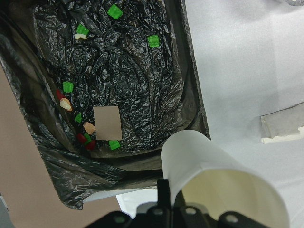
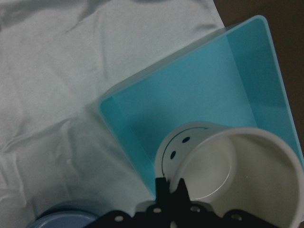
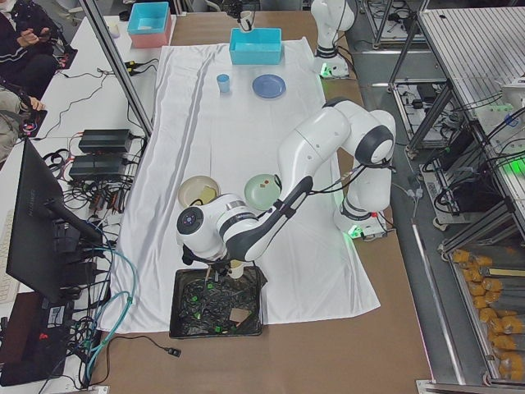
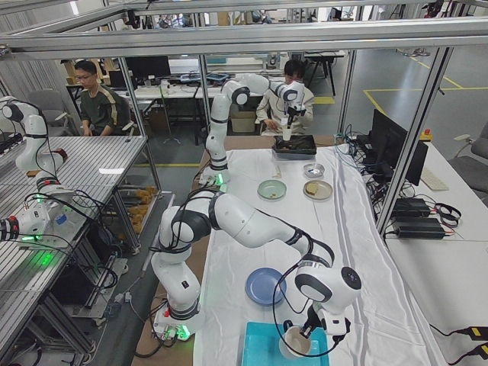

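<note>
My left gripper is shut on the rim of a white cup (image 1: 199, 152), held tilted at the near edge of a black bag-lined bin (image 1: 42, 137) containing several small green pieces, some red ones and a cardboard square (image 1: 107, 122). My right gripper is shut on the rim of a white mug (image 2: 270, 156) with a face drawn on it, held over a light blue bin (image 2: 185, 80) at the far end of the table.
A blue plate (image 3: 269, 85) and blue cup (image 3: 223, 82) stand near the blue bin. A green plate (image 4: 272, 190), beige plate (image 4: 317, 190) and small metal bowl (image 4: 314, 169) sit toward the black bin. The middle of the white cloth is clear.
</note>
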